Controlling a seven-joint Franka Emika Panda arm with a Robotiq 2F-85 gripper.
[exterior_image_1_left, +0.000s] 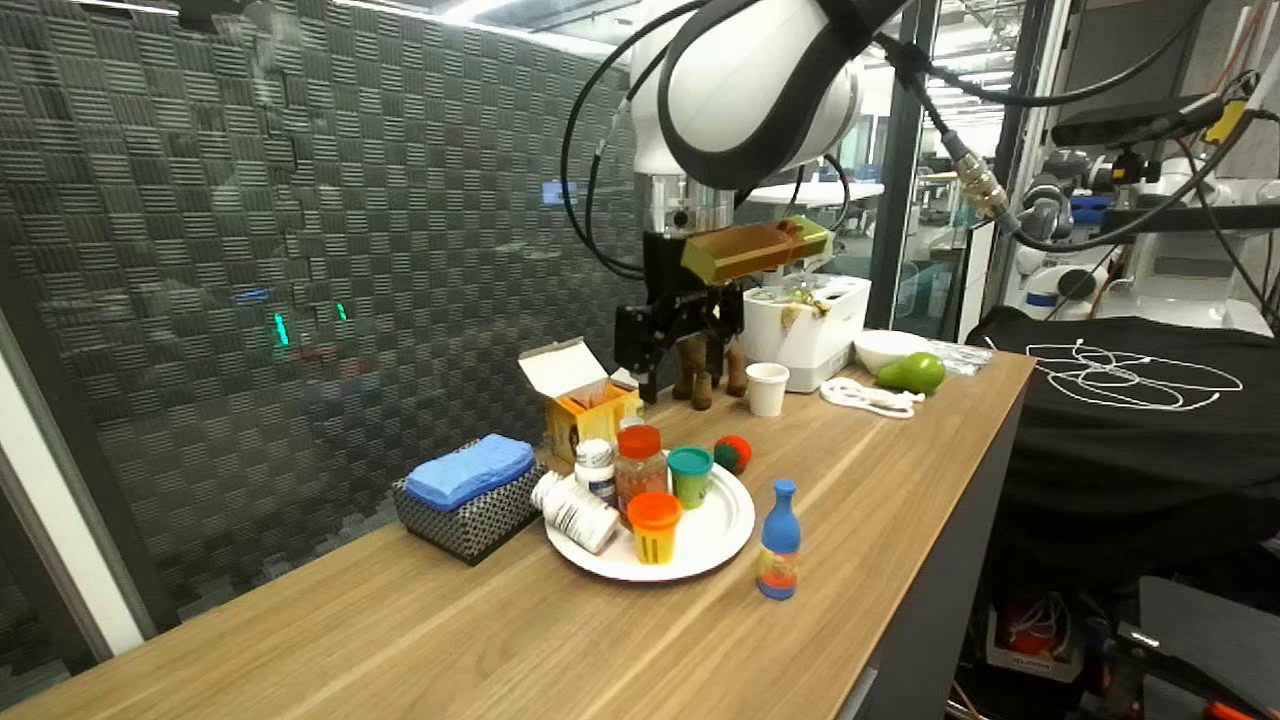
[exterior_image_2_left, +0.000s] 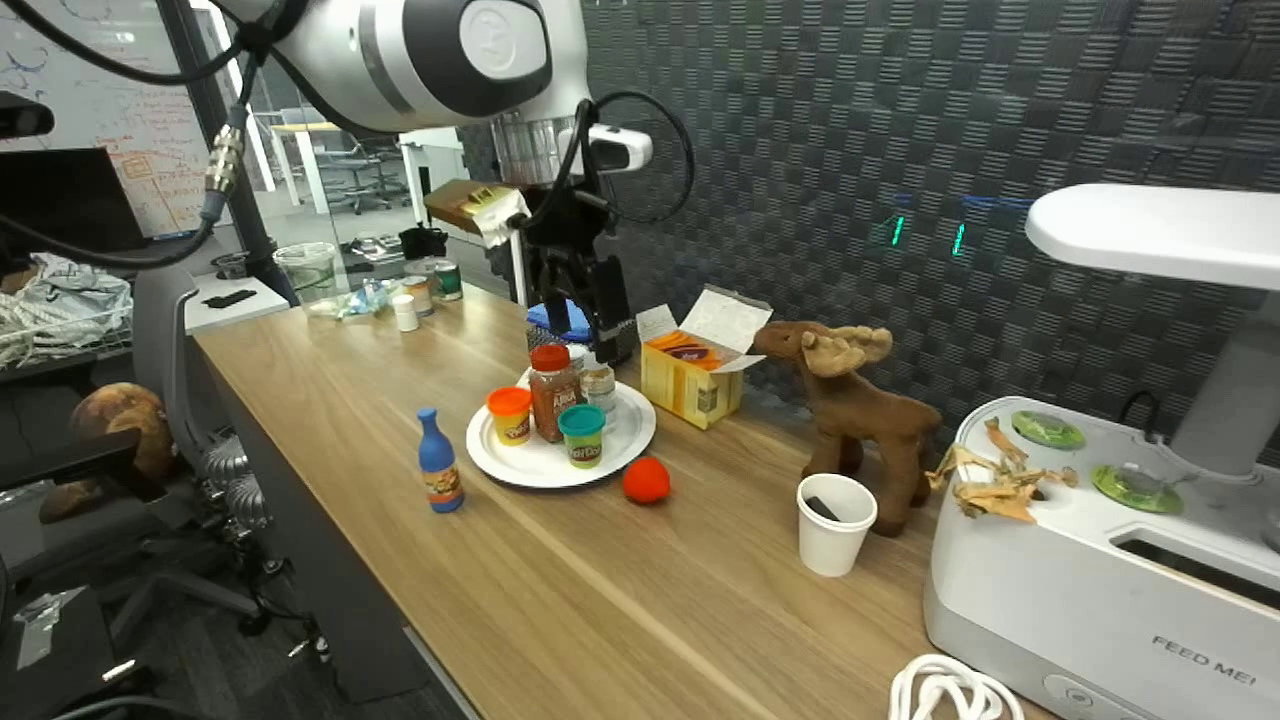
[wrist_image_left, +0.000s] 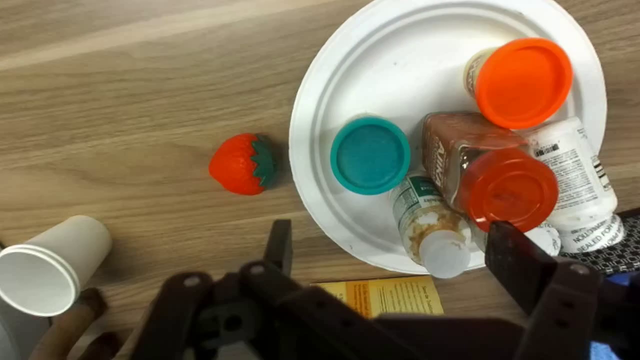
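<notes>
My gripper stands open above the back edge of the white plate (exterior_image_1_left: 720, 534), nothing between its fingers. Crowded on the plate are a green-lidded tub (wrist_image_left: 370, 156), an orange-lidded tub (wrist_image_left: 523, 84), a red-lidded spice jar (wrist_image_left: 510, 189), a stained bottle with a white cap (wrist_image_left: 429, 222) and a white pill bottle (wrist_image_left: 573, 174). That pill bottle leans over toward the plate's rim in the first exterior view. Beside the plate, on the bare table, lies a red toy strawberry (wrist_image_left: 237, 164). A blue bottle (exterior_image_2_left: 439, 462) stands upright in front of the plate.
Behind the plate are an open yellow box (exterior_image_2_left: 696, 378), a brown toy moose (exterior_image_2_left: 870, 414) and a black patterned box with blue cloth (exterior_image_1_left: 470, 472). A paper cup (exterior_image_2_left: 834, 528) and white planter (exterior_image_2_left: 1080, 600) stand farther along. The table's front strip is clear.
</notes>
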